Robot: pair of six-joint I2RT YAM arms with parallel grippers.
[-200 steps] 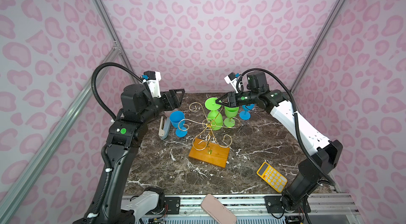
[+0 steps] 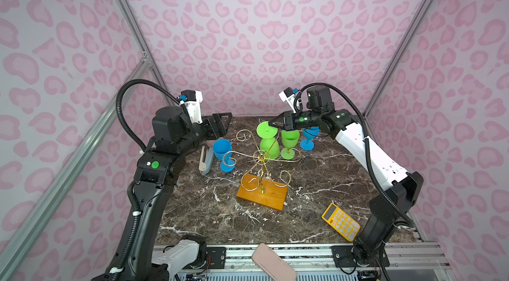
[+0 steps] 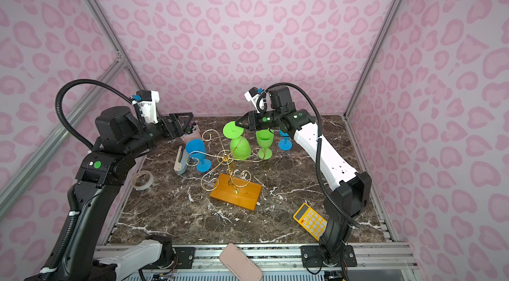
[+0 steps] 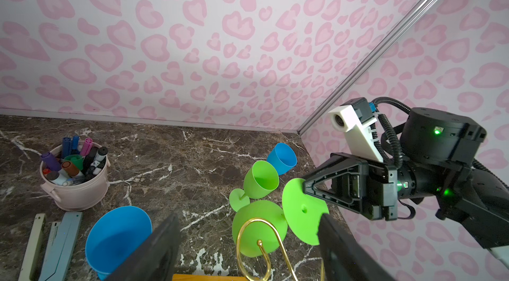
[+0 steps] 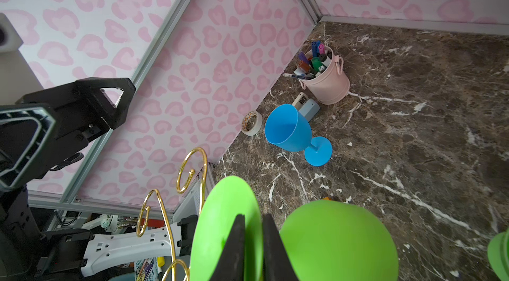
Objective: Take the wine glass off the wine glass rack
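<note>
A green wine glass hangs on the gold wire rack [image 2: 261, 158] above a wooden base [image 2: 254, 198], its round foot [image 2: 265, 129] at the top and its bowl [image 5: 336, 244] below. My right gripper is at that foot's upper rim; in the right wrist view its fingertips meet the green disc, and whether they are closed on it is unclear. My left gripper [image 2: 222, 122] stands open at the left, above a blue glass, with nothing between its fingers.
Blue glasses [image 2: 222, 149] [image 2: 307, 144] and another green glass [image 3: 265, 140] stand on the marble table. A pen bucket [image 4: 74, 191] is at back left, a calculator [image 2: 341, 221] at front right.
My right gripper has risen slightly and shifted a little left over the green foot, which sits slightly higher. The left arm is nearly still.
</note>
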